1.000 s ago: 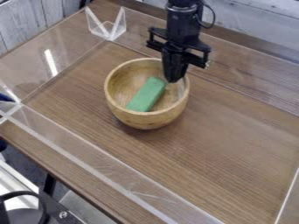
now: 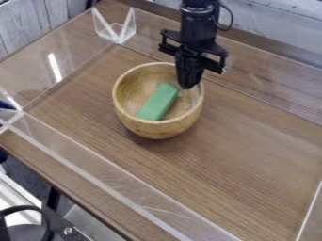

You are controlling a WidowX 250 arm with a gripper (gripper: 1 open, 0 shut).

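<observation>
A wooden bowl (image 2: 179,120) sits near the middle of the table, with a green block (image 2: 157,102) lying inside it. My black gripper (image 2: 187,77) reaches down from the top over the bowl's back-right rim; whether its fingers are open or shut, and whether anything is between them, is hard to make out.
A small clear container (image 2: 115,25) stands at the back left. The wooden table (image 2: 233,165) is bare to the right and in front of the bowl. A wall edge runs along the back, and dark cables lie at the lower left.
The gripper and arm have shifted very slightly; the bowl and the green block look almost the same.
</observation>
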